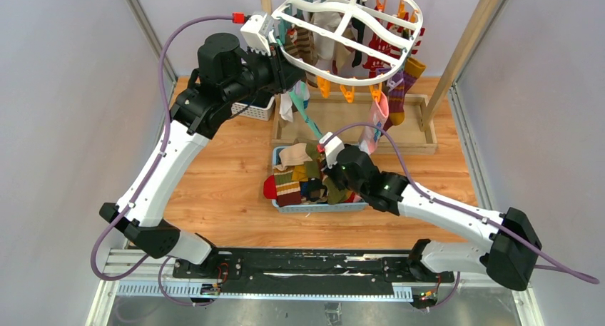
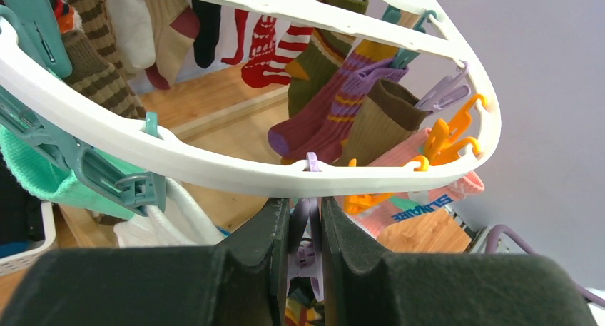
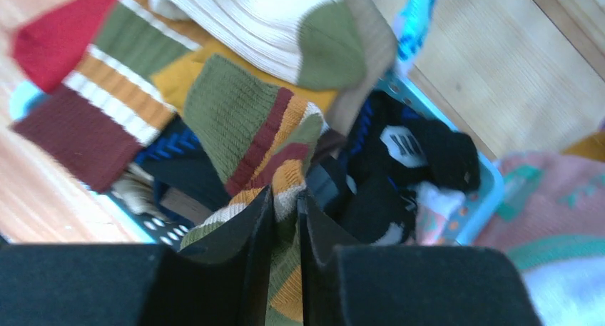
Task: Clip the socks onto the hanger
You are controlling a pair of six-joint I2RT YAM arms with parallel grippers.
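At the near rim of the white hanger, my left gripper is shut on a lavender clip. That clip hangs from the rim, and no sock shows in it. My right gripper points down over the blue basket. Bunched cloth of an olive, orange and maroon striped sock fills the narrow gap between its fingers. Whether they grip it firmly, I cannot tell. More socks lie in the basket, among them a green, brown and white striped one and a white one with an olive heel.
Several socks hang from the rim, including a purple one and a pink one. Orange clips and teal clips sit along it. A wooden tray lies behind the basket; a white basket is left of it.
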